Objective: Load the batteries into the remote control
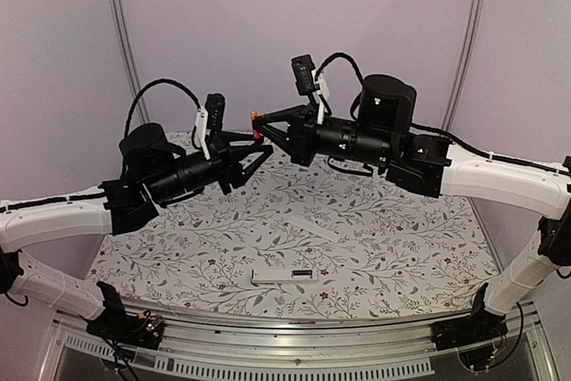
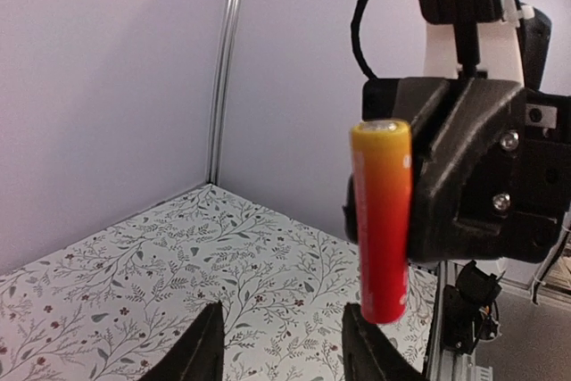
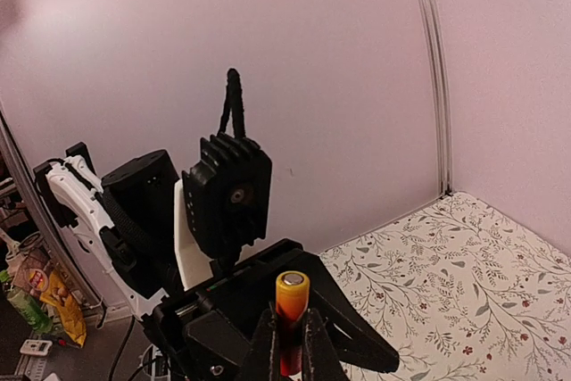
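Note:
An orange-red battery is held upright in the air by my right gripper, which is shut on it. My left gripper stands open beside the battery, its fingertips low in the left wrist view with nothing between them; from above the two grippers nearly meet at the battery. On the table below lies the white remote, its compartment showing a dark patch at the right end. A flat white strip, likely its cover, lies behind it.
The patterned table is otherwise clear, enclosed by pale walls at back and sides. A metal rail runs along the front edge.

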